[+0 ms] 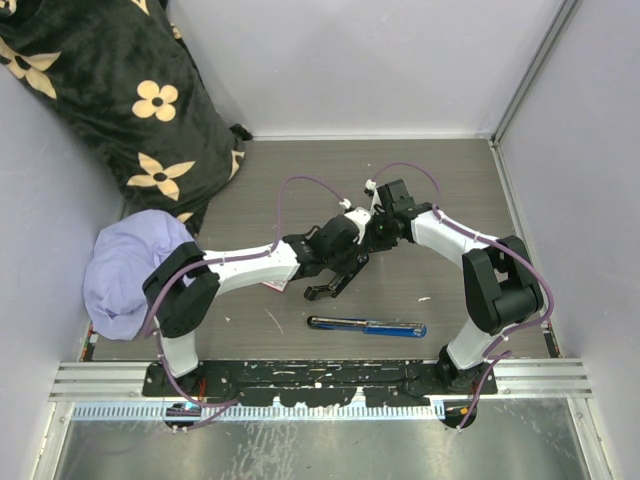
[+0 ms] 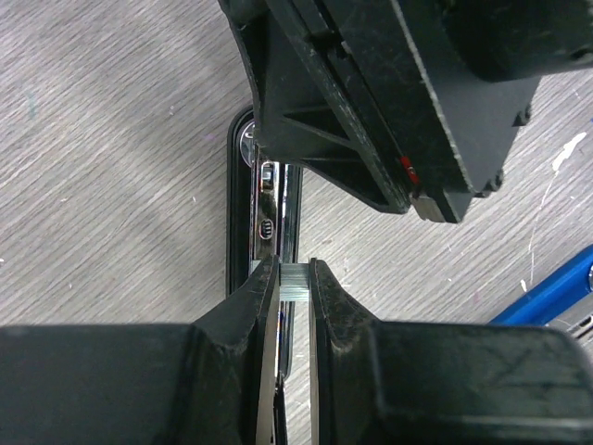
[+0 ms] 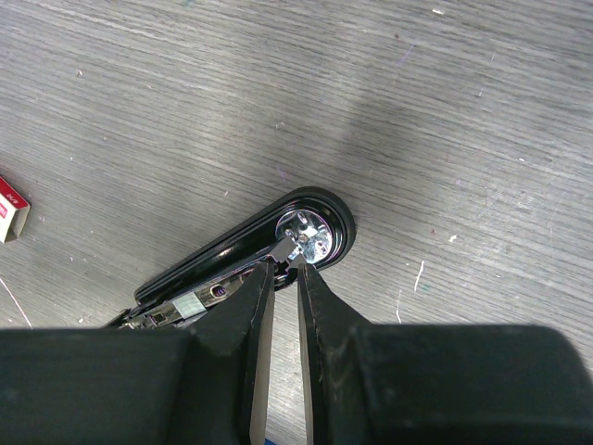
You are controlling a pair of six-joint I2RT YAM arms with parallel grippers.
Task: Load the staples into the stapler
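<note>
The black stapler (image 1: 322, 291) lies opened up on the table, its long metal magazine (image 2: 267, 211) exposed in the left wrist view. A short silver staple strip (image 2: 295, 284) is pinched in my left gripper, which is above the stapler beside the magazine. Whether the strip touches it I cannot tell. At the stapler's round metal-plated end, my right gripper is shut on a front part of the stapler. A pale silver piece (image 3: 190, 305) shows along the magazine in the right wrist view. From the top, both arms hide the fingertips.
A blue stapler-like tool (image 1: 368, 327) lies near the table's front edge. Left of the stapler is a small red and white box (image 3: 11, 209), partly covered from above by the left arm. Lavender cloth (image 1: 138, 265) sits at far left. Both grippers are close together.
</note>
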